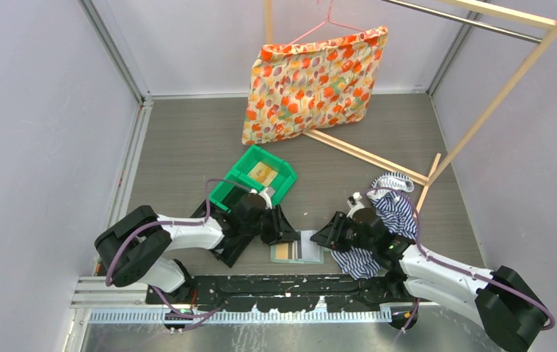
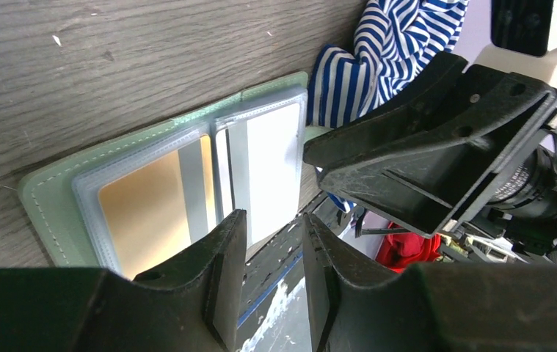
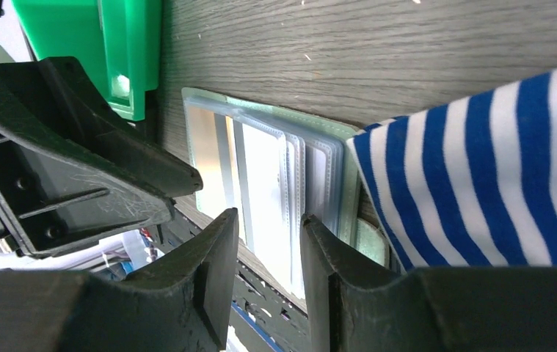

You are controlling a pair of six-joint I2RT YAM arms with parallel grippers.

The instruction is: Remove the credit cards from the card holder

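The card holder (image 1: 297, 251), pale green with clear sleeves, lies unfolded on the table. In the left wrist view a tan card (image 2: 143, 202) with a grey stripe fills one sleeve, and a white card (image 2: 275, 161) fills another. My left gripper is part open over the holder, nothing between its fingers. Across from it, my right gripper is also part open, above the white-card side. A clear sleeve edge (image 3: 297, 183) runs up to its right finger; whether they touch cannot be told. The sleeves look slightly fanned apart there.
Striped blue and white cloth (image 1: 392, 220) lies against the holder's right side. A green box (image 1: 282, 183) stands behind the left arm, with a black tray (image 1: 235, 253) beside it. Bare table lies behind the holder. Both grippers are close together.
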